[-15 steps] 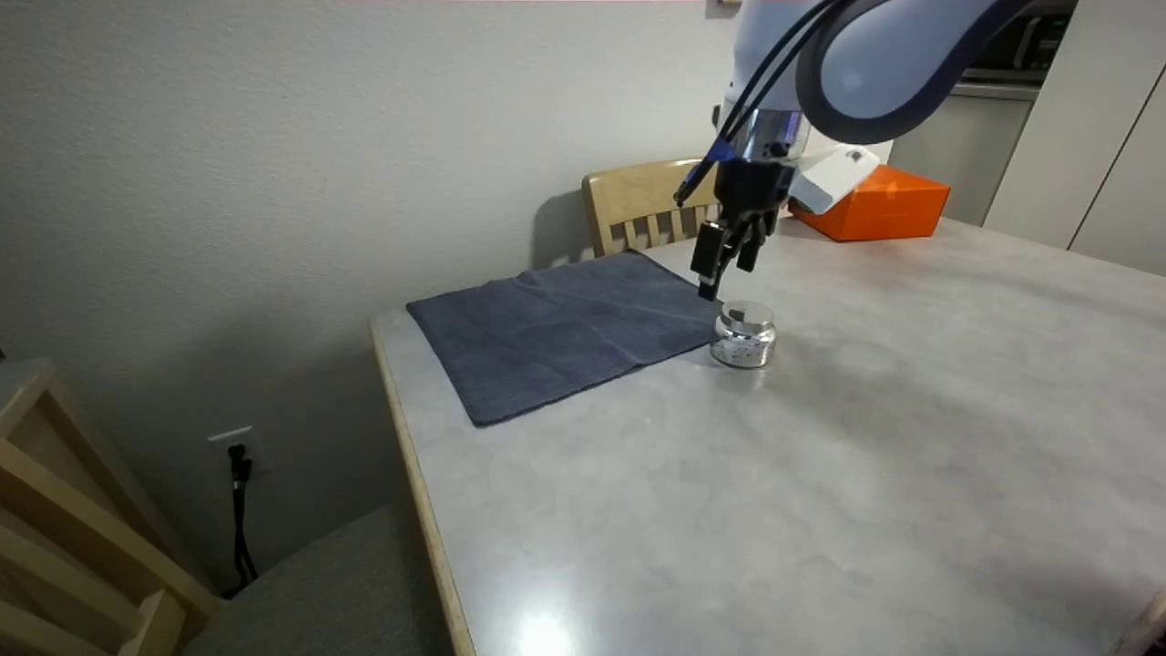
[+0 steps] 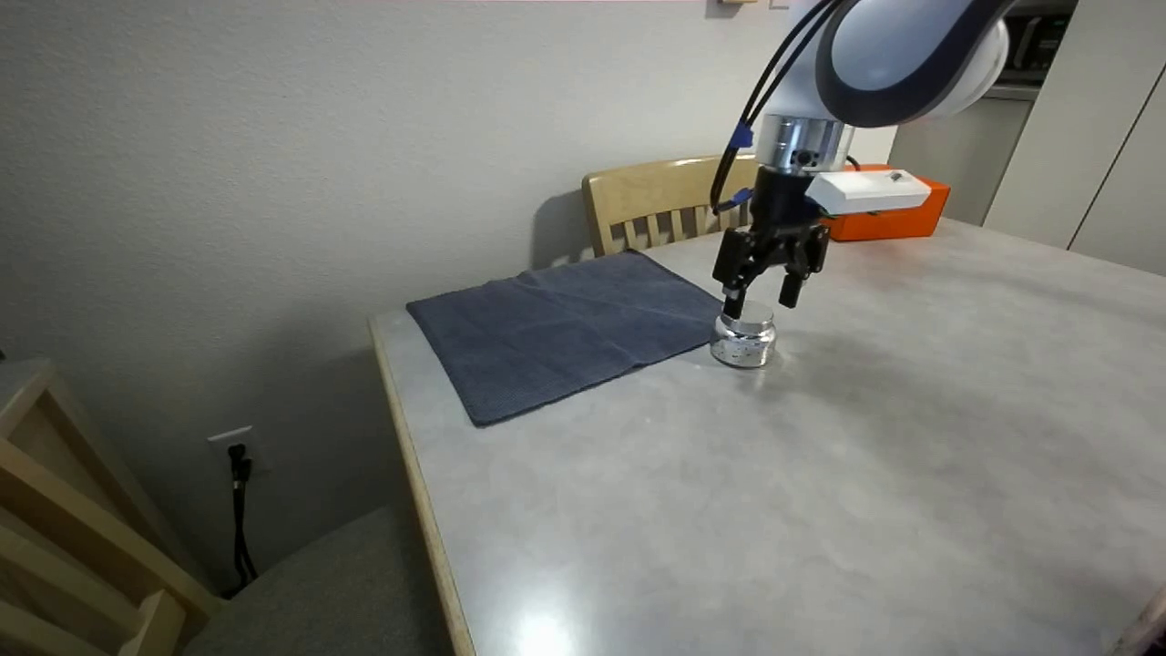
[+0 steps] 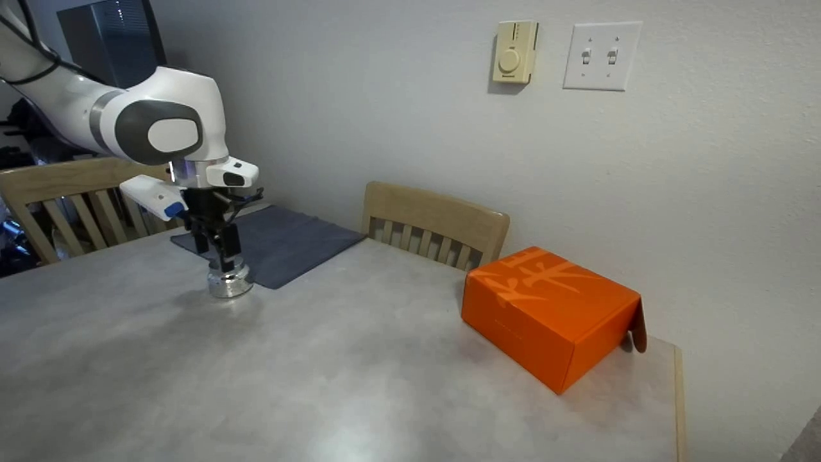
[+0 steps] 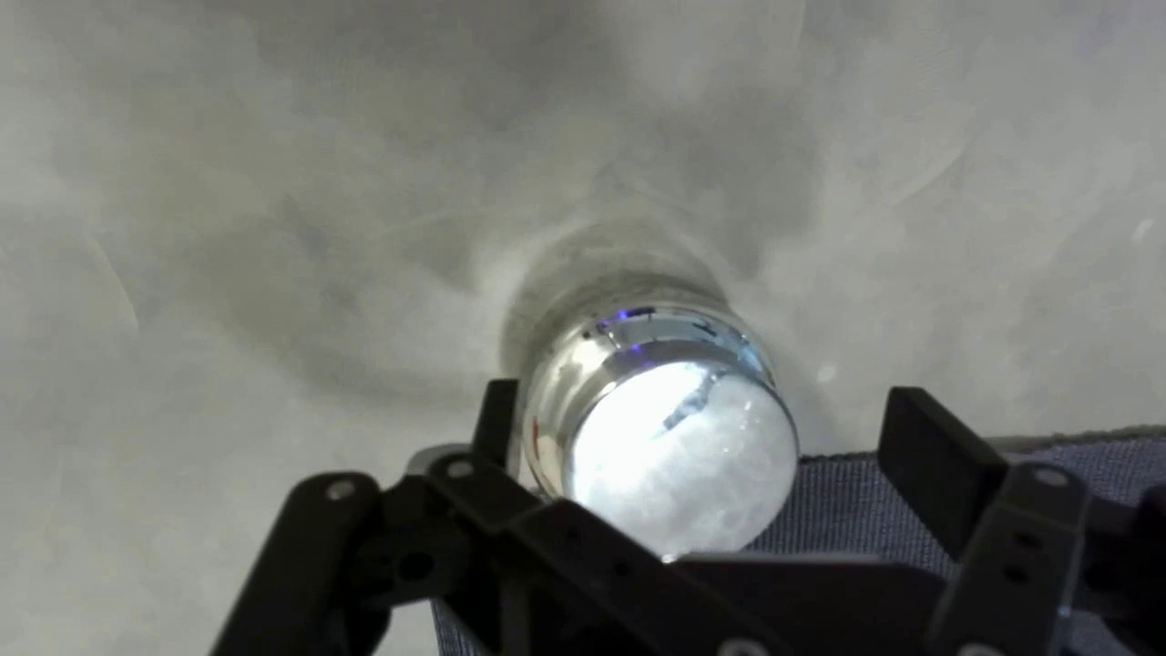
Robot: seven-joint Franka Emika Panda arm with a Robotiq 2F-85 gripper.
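A small shiny silver jar [image 2: 743, 341] stands upright on the grey table, by the near right corner of the dark blue cloth [image 2: 568, 328]. Just over it is my gripper [image 2: 761, 308], open, with its fingers pointing down. In the wrist view the jar [image 4: 683, 454] lies between the two fingers, close beside the left finger [image 4: 497, 421] and with a wide gap to the right finger [image 4: 929, 459]. Whether the left finger touches it I cannot tell. From the other side, the jar [image 3: 229, 281] is partly covered by the gripper [image 3: 217, 263].
An orange box [image 3: 550, 312] with a hanging flap sits toward the far end of the table. Wooden chairs [image 3: 435, 223] stand along the wall side. The table's middle and front are clear.
My gripper has moved right and lower in exterior view 1, and has turned, so its fingers now stand over the jar. The jar and cloth have stayed in place.
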